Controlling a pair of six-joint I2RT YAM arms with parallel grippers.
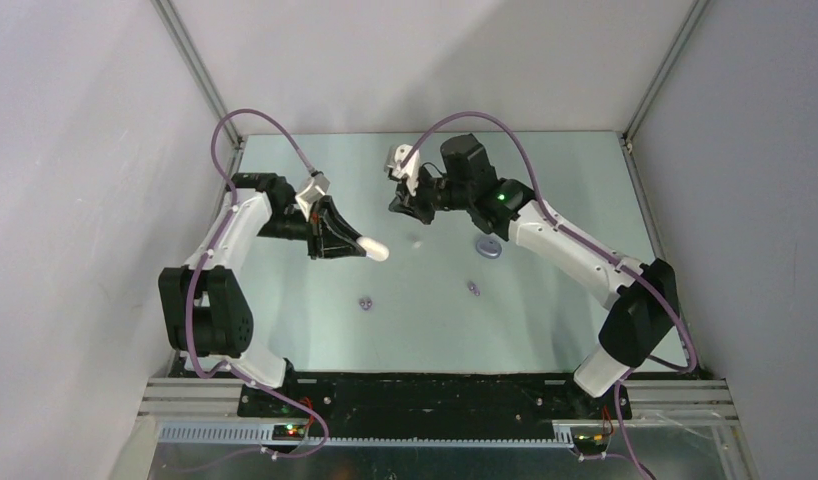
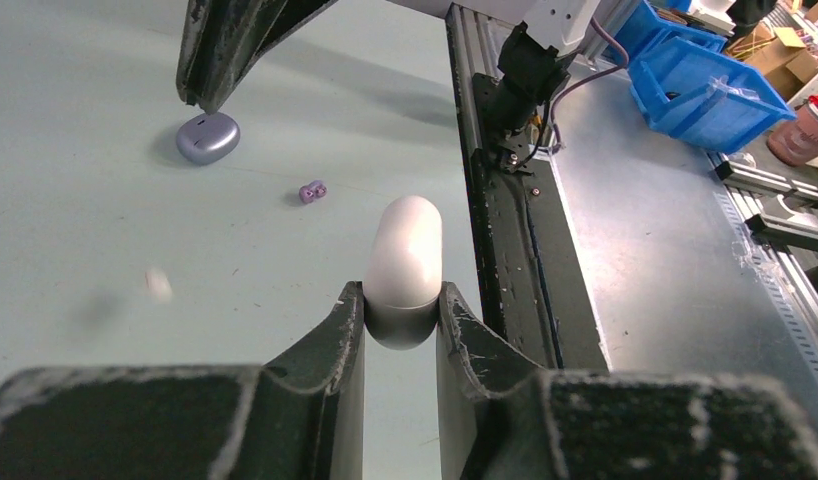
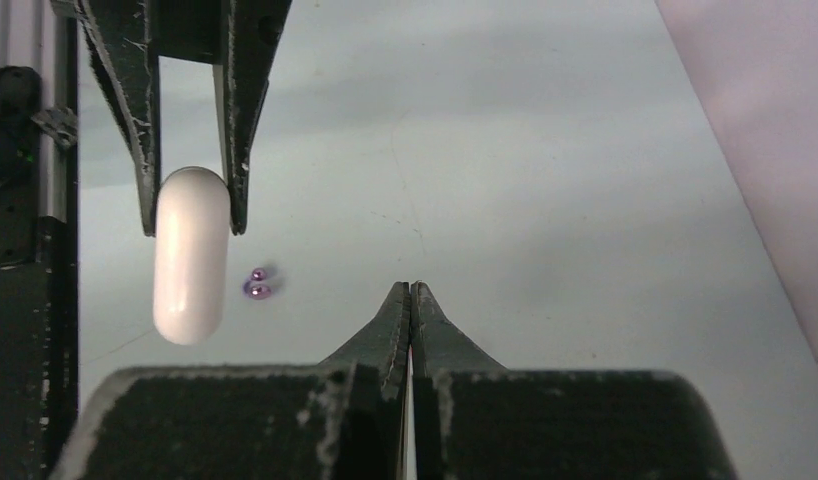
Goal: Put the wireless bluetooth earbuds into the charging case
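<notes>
My left gripper is shut on the white charging case point(image 2: 407, 250), a smooth rounded capsule that points away from the fingers. In the top view the case point(image 1: 373, 249) sticks out to the right of that gripper. My right gripper is shut, its tips together and nothing between them. It stands up and to the right of the case in the top view. A small blurred white earbud point(image 2: 158, 284) is in the air clear of both grippers, with a soft shadow on the table beside it; it appears as a faint smudge in the top view.
On the table lie a purple-grey oval case point(image 1: 488, 246), one pair of small purple pieces point(image 1: 473, 288) and another purple pair point(image 1: 365, 303). Most of the pale table point(image 1: 425, 335) is bare. Blue bins point(image 2: 710, 100) stand beyond the front edge.
</notes>
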